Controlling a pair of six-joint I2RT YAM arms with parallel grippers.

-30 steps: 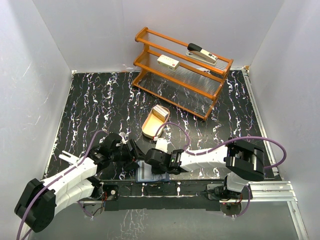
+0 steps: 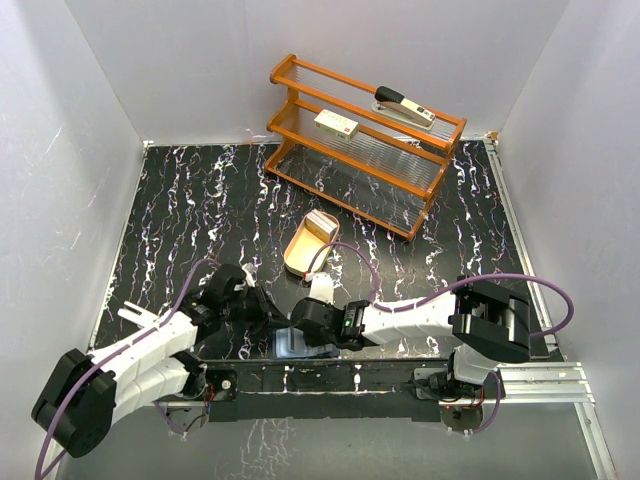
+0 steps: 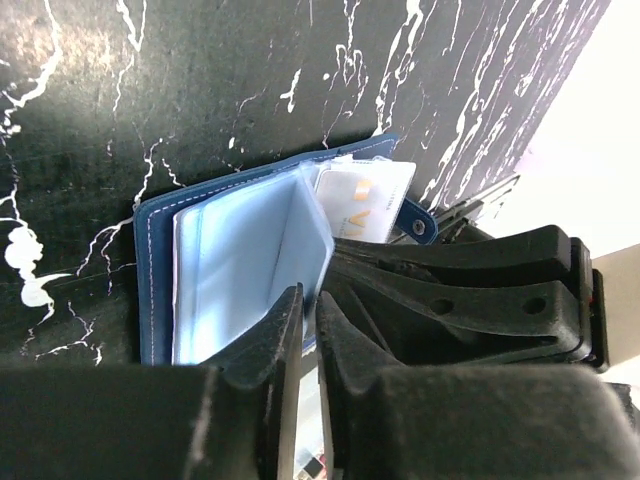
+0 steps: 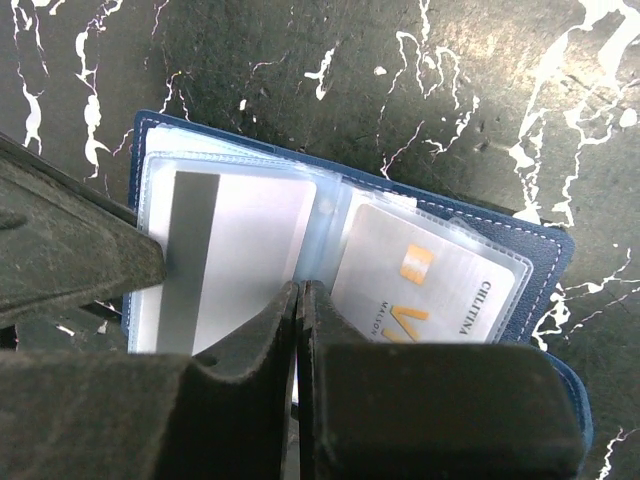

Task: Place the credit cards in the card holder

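The blue card holder (image 4: pixel 535 260) lies open at the front edge of the table, with clear sleeves (image 3: pixel 240 250) and a printed card (image 4: pixel 420 280) in its right side. A card with a grey stripe (image 4: pixel 240 240) shows in the left side. My left gripper (image 2: pixel 271 318) is at the holder's left; in its wrist view its fingertips meet at a lifted sleeve edge, and whether anything is between them is unclear. My right gripper is shut over the middle of the holder, nothing visible between its fingers.
A tan box (image 2: pixel 298 252) with cards inside sits behind the holder. A wooden rack (image 2: pixel 365 160) with a stapler (image 2: pixel 405 108) and a small box (image 2: pixel 336 123) stands at the back. The back left of the table is clear.
My left gripper has shifted and tilted slightly at the holder's left. The right arm looks unmoved.
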